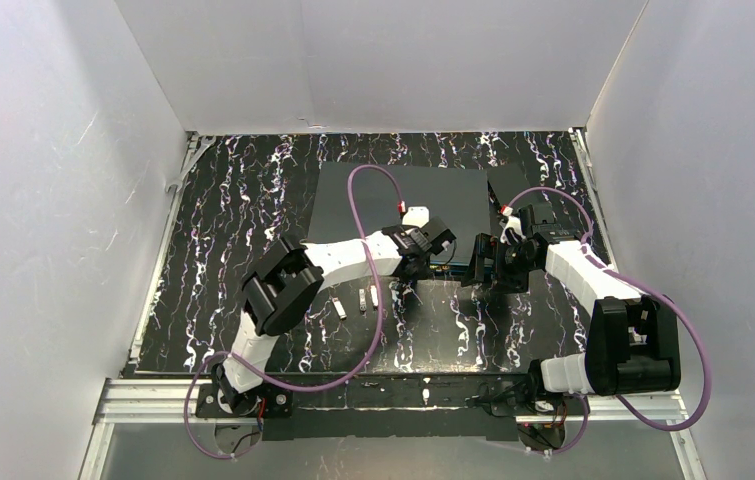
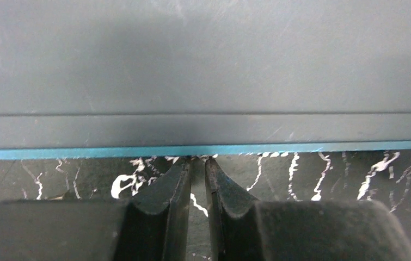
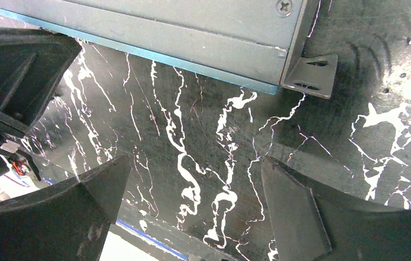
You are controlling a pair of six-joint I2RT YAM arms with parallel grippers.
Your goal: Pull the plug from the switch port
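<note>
The switch is a flat dark grey box lying on the black marbled table. In the left wrist view its grey front edge has a blue strip along the bottom; its ports do not show. My left gripper is at that edge, fingertips close together with a narrow gap, slightly open. Marbled table shows through the gap, and I make out no plug there. The right gripper stands wide open near the switch's right front corner, with only bare table between its fingers. No plug can be made out at the switch.
Several small white pieces lie on the table left of centre. A metal bracket juts from the switch's right end. Purple cables loop over the arms. Open table lies in front of the switch, and grey walls surround the area.
</note>
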